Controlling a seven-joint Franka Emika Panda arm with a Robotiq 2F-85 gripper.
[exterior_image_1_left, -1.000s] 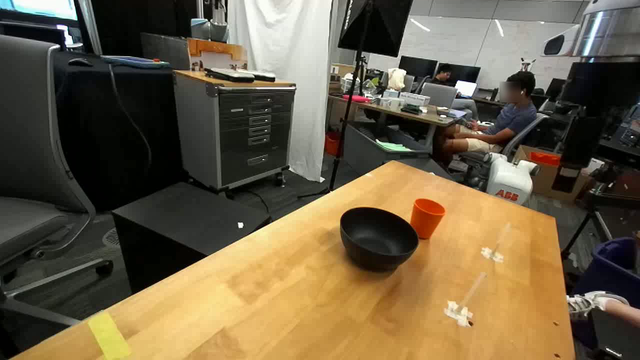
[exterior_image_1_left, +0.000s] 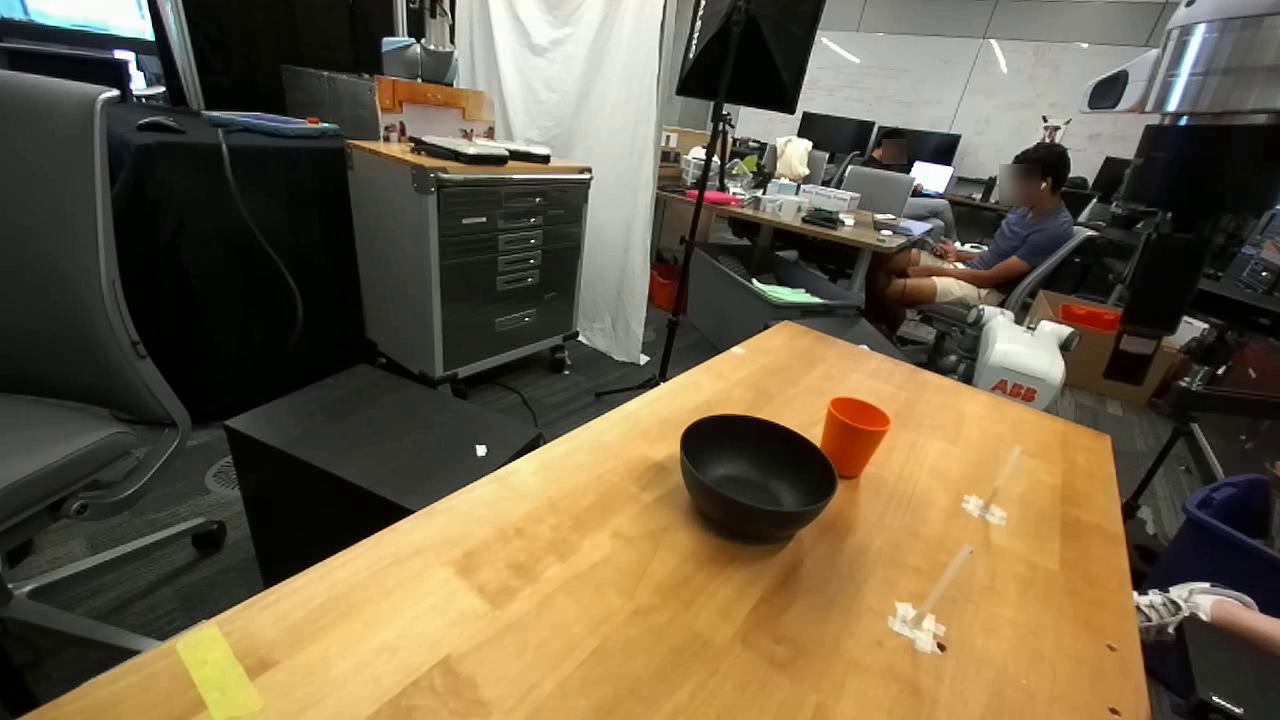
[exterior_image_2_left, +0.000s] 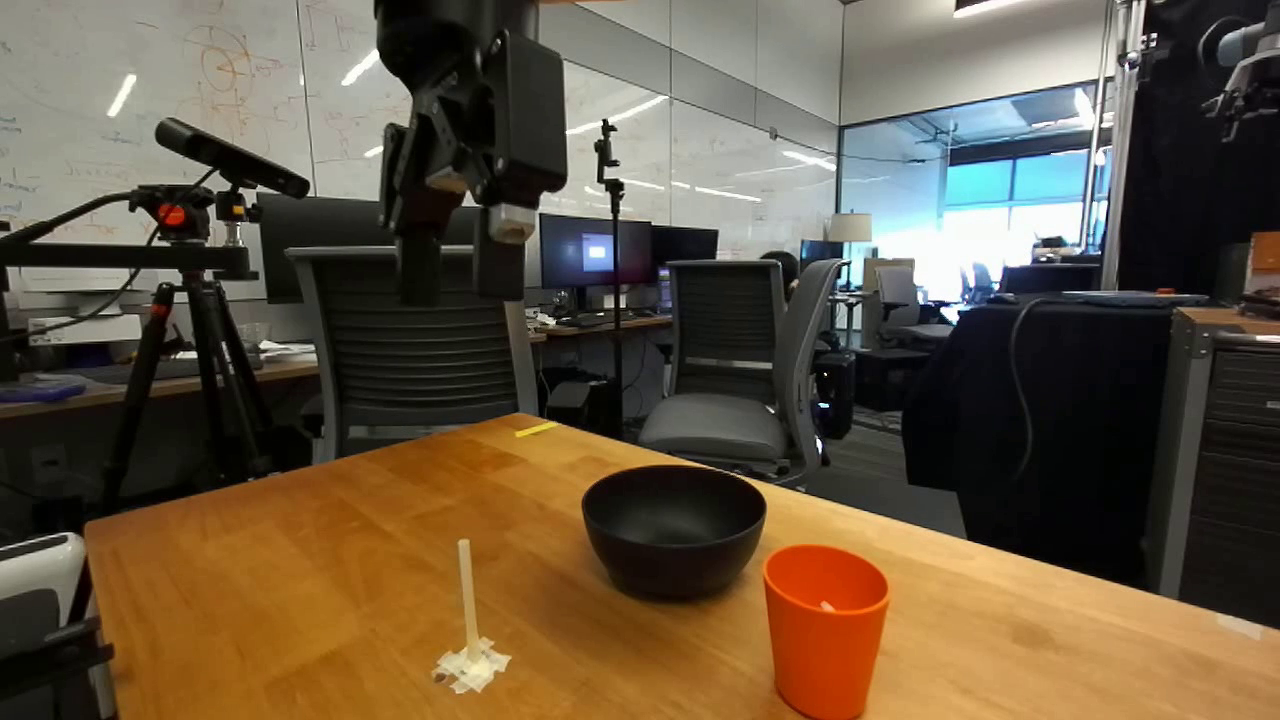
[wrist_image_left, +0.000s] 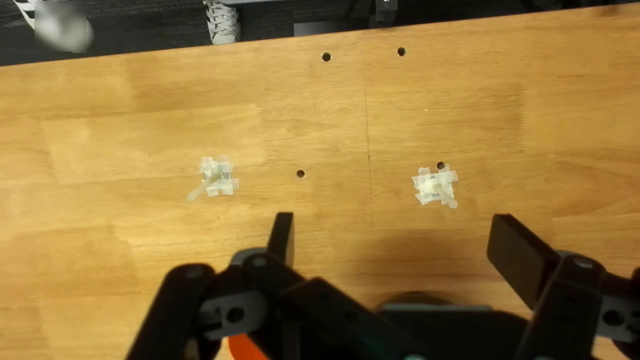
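Note:
A black bowl (exterior_image_1_left: 758, 480) sits upright on the wooden table, its inside bare in exterior view 1. Close beside it stands an orange cup (exterior_image_2_left: 825, 630); something small and pale (exterior_image_2_left: 827, 606) shows inside, too little to identify. My gripper is open, its fingers wide apart with only table behind the gap. In exterior view 2 the gripper (exterior_image_2_left: 462, 270) hangs high above the table, fingers down. At the bottom of the wrist view, the arm's parts hide most of the bowl (wrist_image_left: 414, 298) and cup (wrist_image_left: 244, 348).
Two thin pale sticks, one on the left (wrist_image_left: 204, 187) and one on the right (wrist_image_left: 444, 195), rise from taped patches on the table. Yellow tape (exterior_image_1_left: 220, 672) marks one corner. Much of the wooden table (exterior_image_1_left: 540, 576) is clear around the bowl.

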